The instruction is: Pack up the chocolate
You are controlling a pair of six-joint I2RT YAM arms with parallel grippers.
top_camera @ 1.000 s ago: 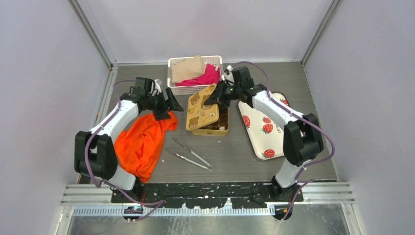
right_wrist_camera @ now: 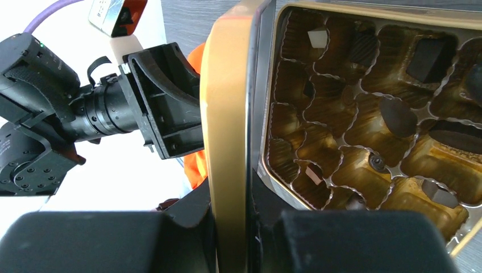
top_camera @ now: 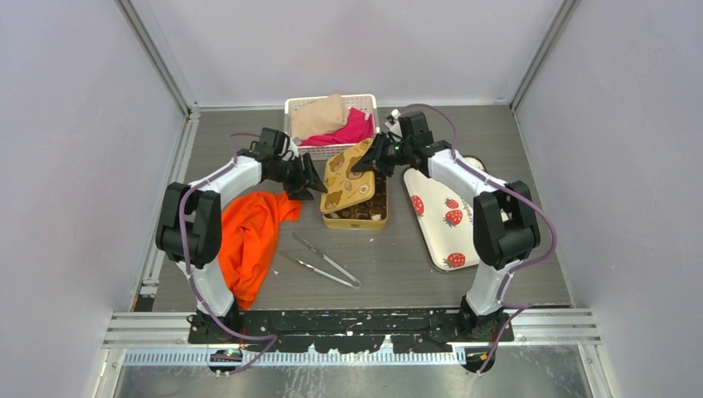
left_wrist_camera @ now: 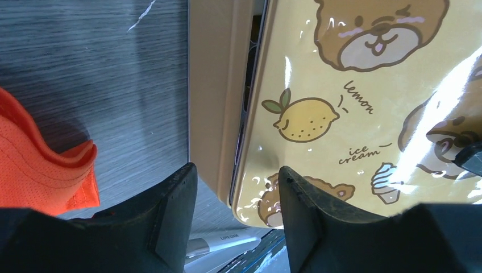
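A yellow lid (top_camera: 349,189) printed with bears and a lemon is tilted over the left part of the chocolate tin (top_camera: 355,223). My right gripper is shut on the lid's edge, which stands up between its fingers. Inside the tin, the right wrist view shows a gold tray (right_wrist_camera: 341,114) of hollows, several holding dark or pale chocolates. My left gripper is part open at the left side of the tin and lid, with one finger (left_wrist_camera: 295,210) in front of the lid's printed face. Whether it touches the lid I cannot tell.
An orange cloth (top_camera: 249,240) lies to the left and metal tongs (top_camera: 332,267) in front. Behind the tin stands a white basket (top_camera: 307,154) with cloths. A strawberry-patterned tray (top_camera: 439,228) is at right. Table around the tongs is mostly clear.
My left gripper has moved right, up to the lid's left edge, and its fingers stand closer together. The lid, held by my right gripper, has shifted slightly right.
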